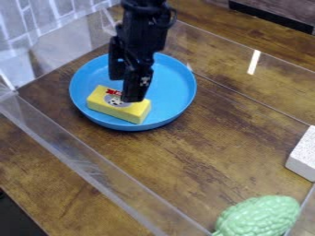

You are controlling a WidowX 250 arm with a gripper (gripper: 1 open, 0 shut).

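A yellow box (117, 108) with a red label lies in a blue round plate (172, 109). The dark gripper (129, 78) is low over the plate, its fingers above the box and partly covering the label. Whether the fingers touch the box is unclear, as is how far apart they stand.
A green lumpy object (256, 218) lies at the front right, and a white block (301, 150) at the right edge. A clear transparent edge runs along the left. The wooden table right of and below the plate is mostly clear.
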